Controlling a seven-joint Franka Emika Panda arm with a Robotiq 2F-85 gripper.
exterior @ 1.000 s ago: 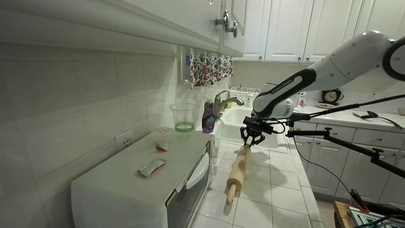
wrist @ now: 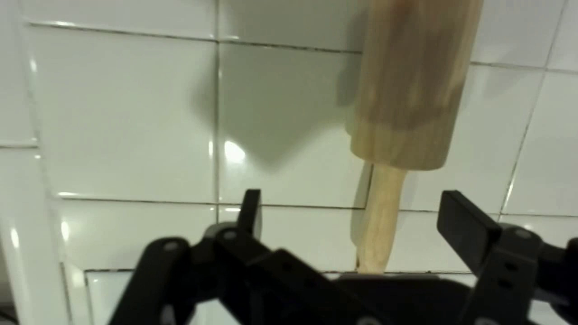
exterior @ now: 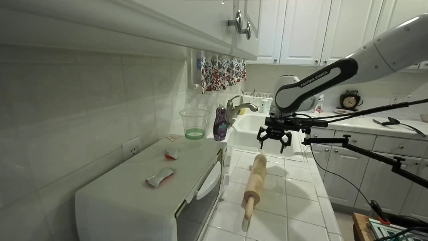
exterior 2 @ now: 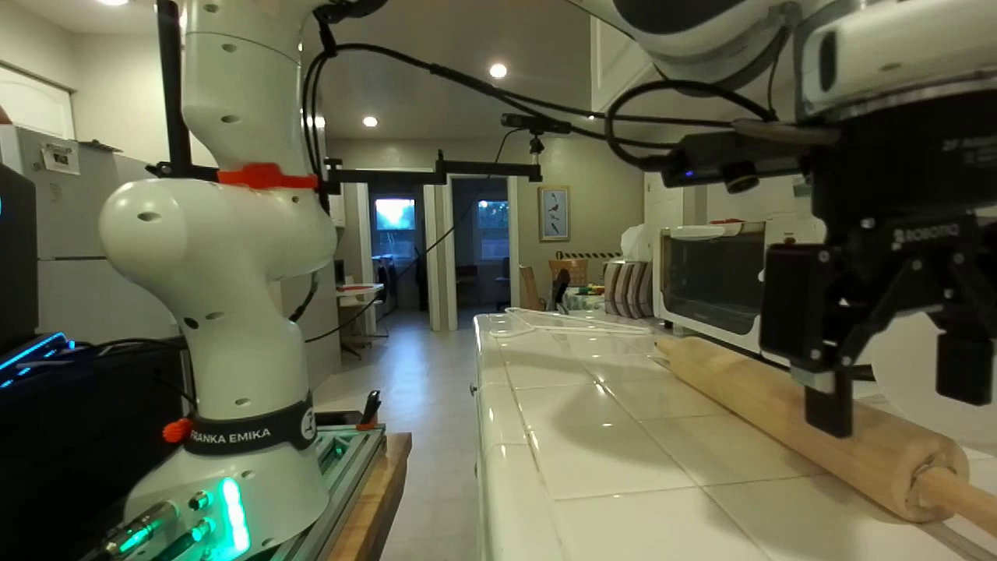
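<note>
A wooden rolling pin (exterior: 255,180) lies lengthwise on the white tiled counter (exterior: 299,186), beside the toaster oven. Above its far handle hangs my gripper (exterior: 271,148), open and apart from the wood. The wrist view has the pin's handle (wrist: 380,222) showing between the spread fingers, farther down on the tiles, with the thick barrel (wrist: 417,81) running up out of frame. In the second exterior view the pin (exterior 2: 776,402) passes behind one finger (exterior 2: 829,407), which covers a little of it.
The toaster oven (exterior: 128,201) borders the counter, bearing two small packets and a clear cup (exterior: 194,124). A purple soap bottle (exterior: 220,124) and faucet (exterior: 236,110) stand by the sink (exterior: 248,132). Bare tiles lie to the pin's right.
My gripper was down at the pin's far handle, narrower and tilted; now it is higher, spread open and more level. The pin's near end has shifted slightly right.
</note>
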